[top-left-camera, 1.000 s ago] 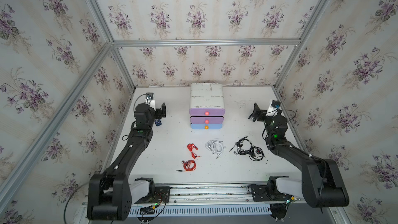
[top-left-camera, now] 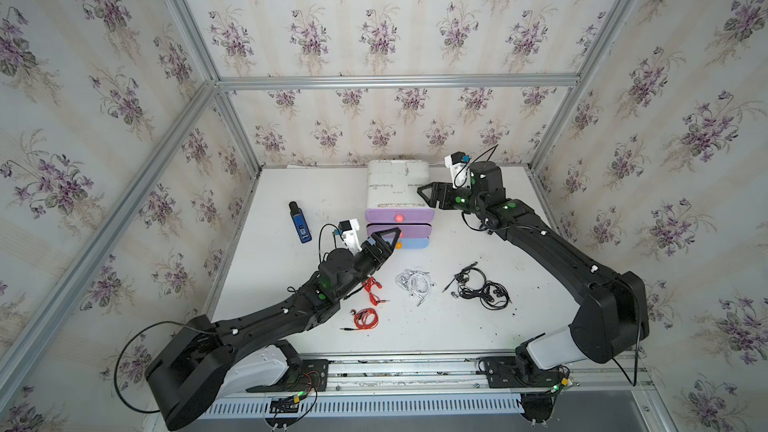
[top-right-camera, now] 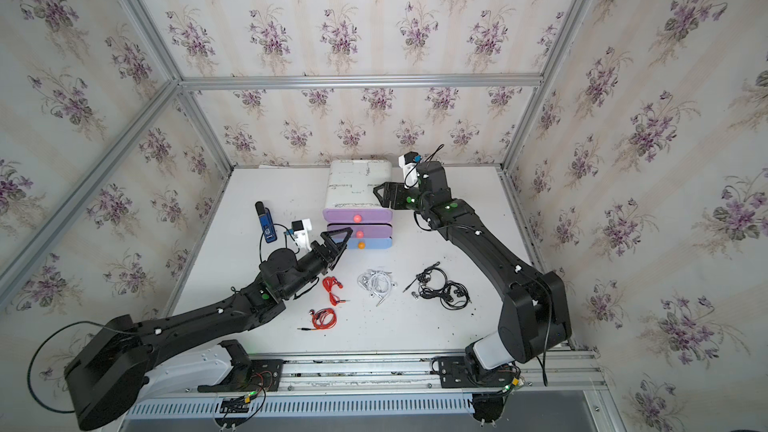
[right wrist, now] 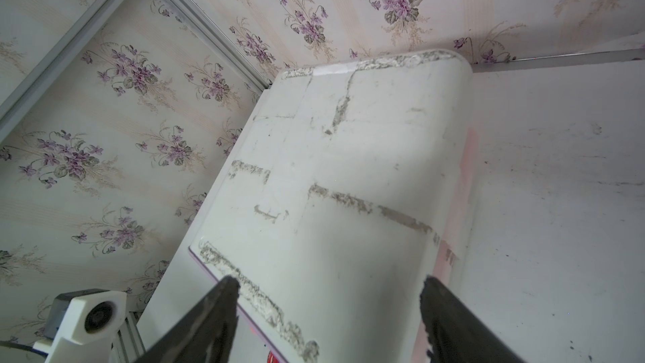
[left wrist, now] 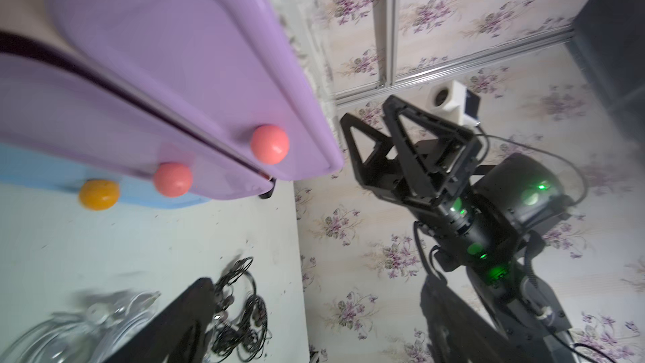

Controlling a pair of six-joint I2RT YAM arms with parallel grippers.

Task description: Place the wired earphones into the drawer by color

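Note:
A three-drawer box [top-left-camera: 398, 180] stands at the back centre, its purple top drawer [left wrist: 201, 80], purple middle drawer [left wrist: 100, 121] and blue bottom drawer [left wrist: 40, 168] facing front, with knobs. Red earphones [top-left-camera: 365, 319], white earphones [top-left-camera: 414, 282] and black earphones [top-left-camera: 485, 293] lie in front. My left gripper [top-left-camera: 388, 237], open and empty, hovers before the drawer fronts, level with the knobs in the top views. My right gripper [top-left-camera: 432, 192], open and empty, is at the box's upper right, above its white lid [right wrist: 349, 181].
A blue bottle [top-left-camera: 300, 222] lies or stands at the back left. The table [top-left-camera: 264, 288] is clear at the left but for the blue bottle. Walls and rails surround it.
Both arms have moved inward: the left gripper rightward to the drawer fronts, the right gripper leftward and up to the box's top corner.

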